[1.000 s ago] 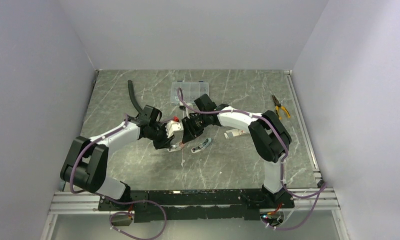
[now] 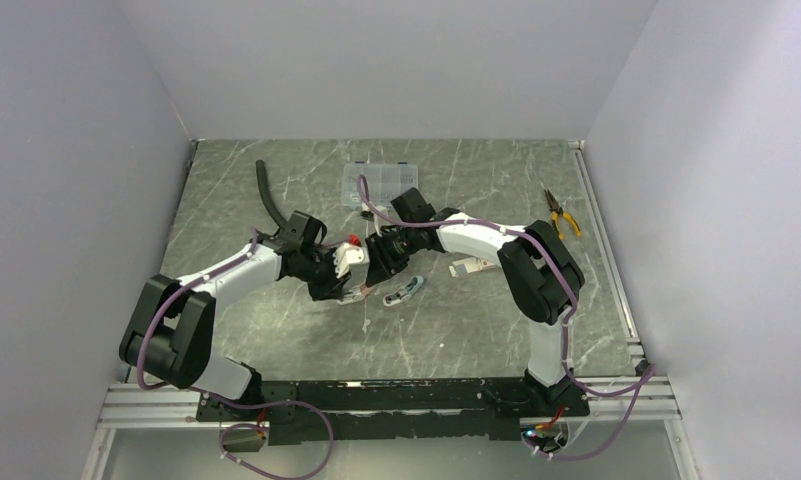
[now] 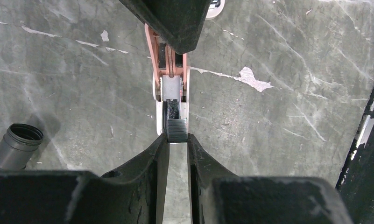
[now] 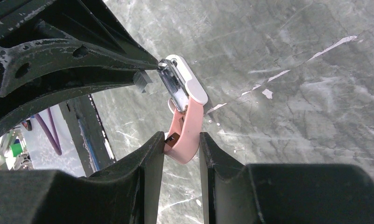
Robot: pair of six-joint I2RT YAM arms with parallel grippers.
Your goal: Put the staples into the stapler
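Observation:
The pink and white stapler [image 4: 189,123] is opened out, its metal rail [image 4: 173,84] exposed. My right gripper is shut on the pink handle end. In the left wrist view the stapler [image 3: 172,81] points toward my left gripper. A short grey staple strip [image 3: 177,130] sits between the left fingertips, touching both sides. From the right wrist view, this staple strip [image 4: 142,81] is beside the rail's end, apart from it, at the tips of my left gripper. From above, the grippers largely cover the stapler.
A second, teal and white stapler [image 2: 404,291] lies close by on the right. Behind are a clear compartment box [image 2: 380,184] and a dark tube [image 2: 266,192]. A white box [image 2: 471,266] lies under the right arm; pliers [image 2: 562,213] are far right. The front table is clear.
The left gripper has shifted very slightly right over the past second. My right arm and the other objects have stayed put.

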